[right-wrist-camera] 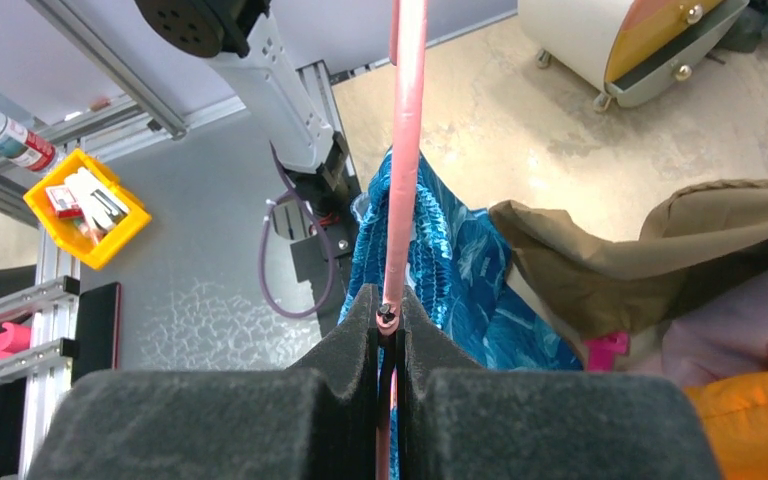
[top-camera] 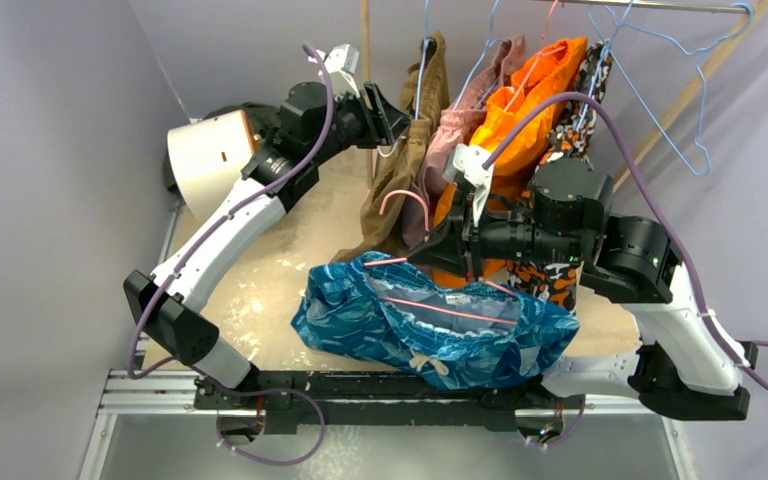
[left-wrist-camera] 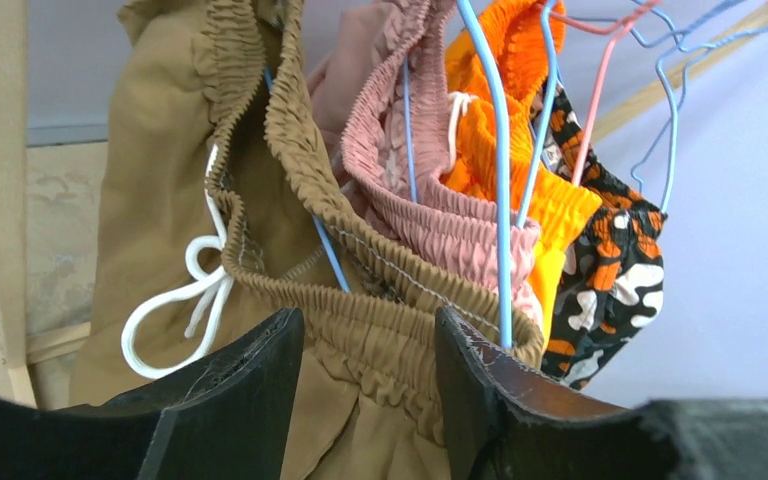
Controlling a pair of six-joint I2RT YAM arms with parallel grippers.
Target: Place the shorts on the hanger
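Blue patterned shorts (top-camera: 340,310) lie at the table's front, a pink hanger (top-camera: 450,312) inside their waistband. My right gripper (top-camera: 412,255) is shut on that hanger; its pink bar (right-wrist-camera: 400,200) runs up from the fingertips in the right wrist view. My left gripper (top-camera: 395,125) stands part open beside hanging brown shorts (left-wrist-camera: 150,260), whose waistband and white drawstring show just beyond its fingertips in the left wrist view, with nothing clearly held.
Pink, orange and camouflage shorts (top-camera: 525,90) hang from the rail (top-camera: 660,5); empty blue hangers (top-camera: 700,120) hang at the right. A white cylindrical object (top-camera: 200,165) stands at the back left.
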